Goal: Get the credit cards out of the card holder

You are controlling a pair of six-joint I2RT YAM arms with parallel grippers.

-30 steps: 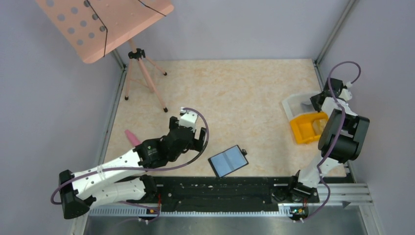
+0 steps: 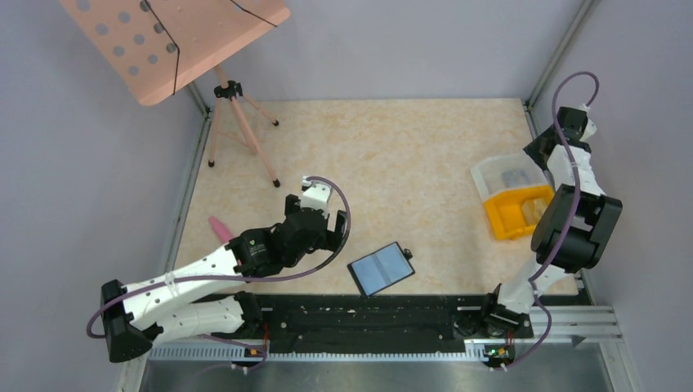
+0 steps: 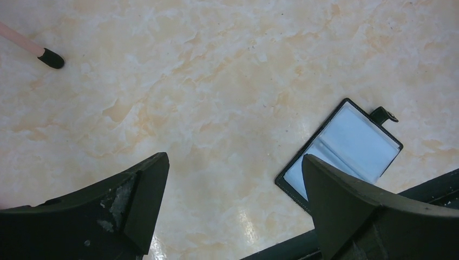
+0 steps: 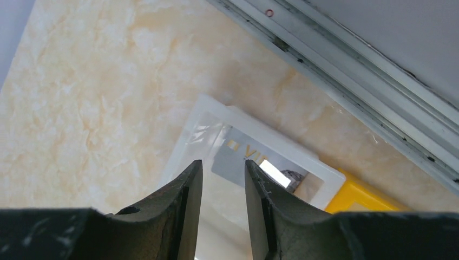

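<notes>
The card holder (image 2: pixel 381 268) lies opened flat near the table's front edge, with a dark border, pale clear sleeves and a small snap tab; no card shows in its sleeves. My left gripper hangs open with its fingers wide apart and empty. The holder (image 3: pixel 354 142) is to its right, partly hidden by the right finger. At the far right, a grey card (image 4: pixel 238 154) and a white-and-dark patch lie in the white bin (image 4: pixel 201 135). Above that bin, my right gripper is part open, holding nothing between its fingers.
A yellow bin (image 2: pixel 505 216) with something pale inside adjoins the white one on its near side. Back left stands a pink tripod (image 2: pixel 248 135); a pink object (image 2: pixel 219 229) lies beside the left arm. The table's middle is bare. A metal rail (image 4: pixel 335 81) runs past the bins.
My right arm has drawn up and back from over the white bin, uncovering more of the grey card inside. The left arm and the card holder look unmoved.
</notes>
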